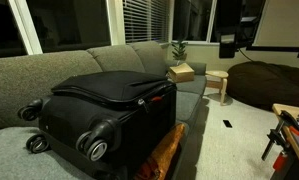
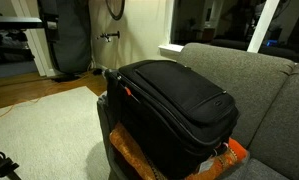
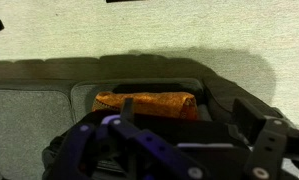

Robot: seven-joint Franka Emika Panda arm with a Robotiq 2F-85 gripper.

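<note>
A black wheeled suitcase (image 1: 109,115) lies on the grey sofa, its wheels toward the left in exterior view 1. Exterior view 2 shows the suitcase (image 2: 174,105) from another side, resting on an orange patterned cloth (image 2: 134,152). Part of the orange cloth (image 3: 174,101) shows in the wrist view near the sofa's edge, partly hidden by my gripper. My gripper stands open at the bottom of that view, its dark fingers apart, and I see nothing held between them. The dark shape at the upper right of exterior view 1 looks like part of my arm, but its fingers are unclear there.
Pale carpet (image 1: 229,150) lies open beside the sofa (image 1: 19,85). A small flat black object (image 1: 227,124) is on it. Behind stand a cardboard box (image 1: 181,73), a round wooden stool (image 1: 217,78) and a dark beanbag (image 1: 269,85). A table edge (image 1: 291,130) juts in at the right.
</note>
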